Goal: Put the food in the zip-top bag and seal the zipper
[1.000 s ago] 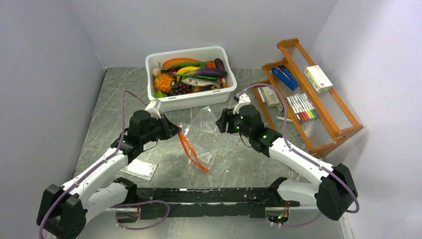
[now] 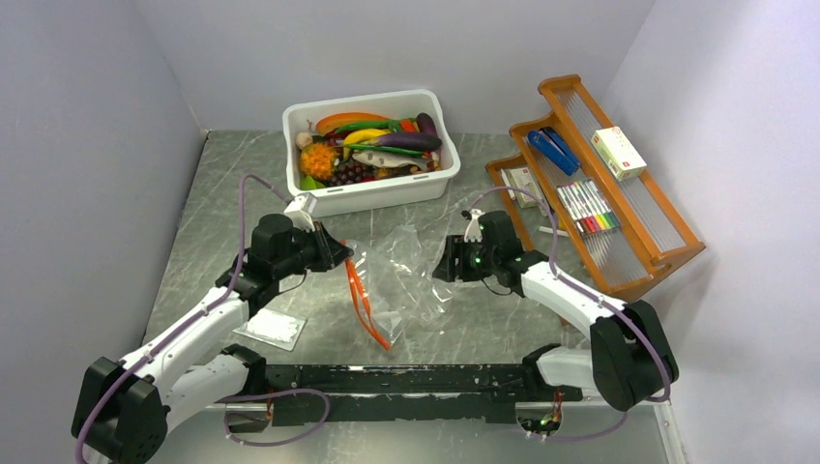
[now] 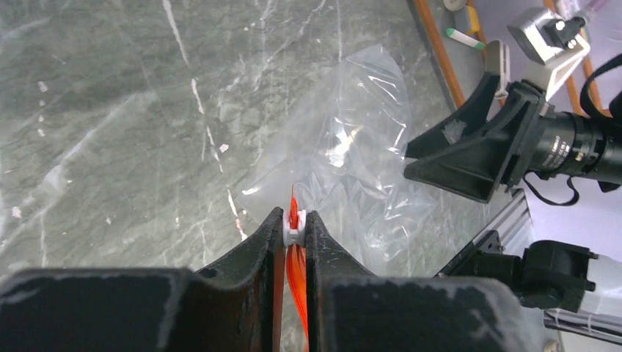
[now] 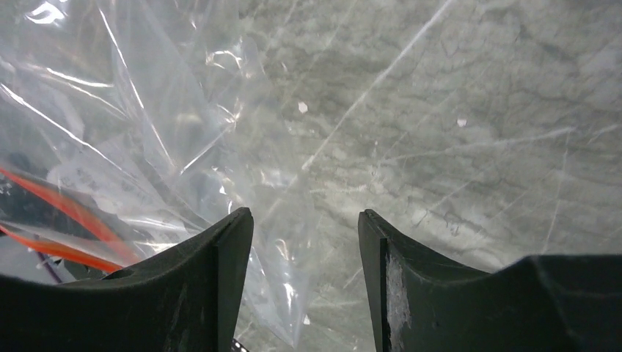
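A clear zip top bag (image 2: pixel 392 280) with an orange zipper strip (image 2: pixel 360 295) hangs from my left gripper (image 2: pixel 343 253), whose fingers are shut on the zipper's end and white slider (image 3: pixel 294 233). The bag spreads rightward over the grey table toward my right gripper (image 2: pixel 445 261), which stands open at the bag's right edge (image 4: pixel 286 271); nothing is visibly held between its fingers. The food (image 2: pixel 372 145), mixed fruit, vegetables and a fish, sits in a white bin (image 2: pixel 324 201) at the back.
A wooden shelf (image 2: pixel 667 246) with markers, boxes and a blue object stands at the right. A flat white packet (image 2: pixel 274 329) lies front left. The table (image 2: pixel 193 242) is bare at the left, beside the bin.
My right gripper has moved toward the front of the table, past the bag's back corner. The bag's lower zipper end has swung leftward and toward the front. My left gripper holds still.
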